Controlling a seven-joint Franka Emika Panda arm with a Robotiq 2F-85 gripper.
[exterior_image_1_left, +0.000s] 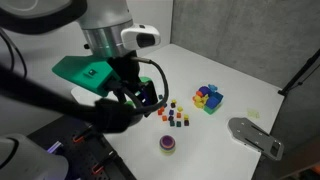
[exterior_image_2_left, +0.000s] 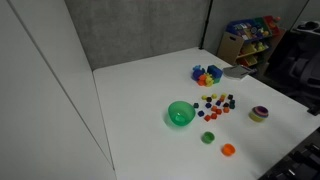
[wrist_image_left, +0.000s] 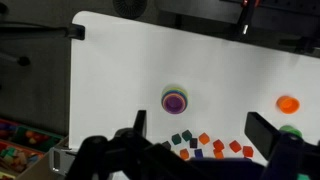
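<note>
My gripper stands open in the wrist view, its two black fingers wide apart, with the white table below and nothing held between them. Beyond the fingers lies a round stacked piece in purple, yellow and green (wrist_image_left: 174, 99), standing alone on the table; it is also seen in exterior view 2 as a small stack (exterior_image_2_left: 259, 113). Small coloured cubes (wrist_image_left: 220, 148) are scattered below the fingers. A green bowl (exterior_image_2_left: 181, 113) rests left of the cubes. Near the front are a green round piece (exterior_image_2_left: 208, 137) and an orange one (exterior_image_2_left: 228, 150).
A heap of blue, red and yellow pieces (exterior_image_1_left: 207, 97) stands toward the back. A grey metal tray (exterior_image_1_left: 255, 137) lies by the table's edge. Bins of coloured items (exterior_image_2_left: 248, 38) stand beyond the table. The table's left part in exterior view 2 is bare.
</note>
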